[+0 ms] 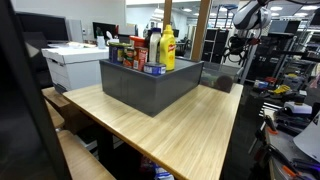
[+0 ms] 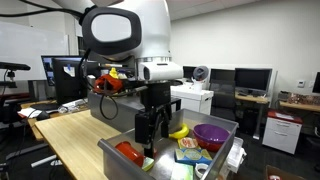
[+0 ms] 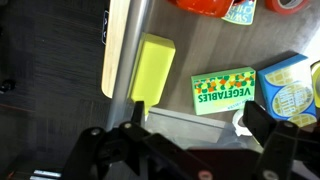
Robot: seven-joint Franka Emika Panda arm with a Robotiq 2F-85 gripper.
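Observation:
My gripper is open, its two dark fingers spread with nothing between them. In the wrist view it faces down over a grey bin; a yellow block (image 3: 153,70) lies along the bin's wall (image 3: 131,52). To the right of the block is a green and white box marked VEGETABLES (image 3: 222,90), and a blue box (image 3: 288,87) sits beside that. Red items (image 3: 205,5) show at the top edge. The second exterior view has the arm above the bin, partly covering a red cup lying on its side, with a yellow banana shape (image 2: 180,131) behind the gripper.
A purple bowl (image 2: 211,135) sits in the bin's far part. The wooden table (image 1: 165,130) is bare in front of another grey bin (image 1: 150,92), which is loaded with bottles and cans, including a yellow bottle (image 1: 168,48). Dark floor borders the table.

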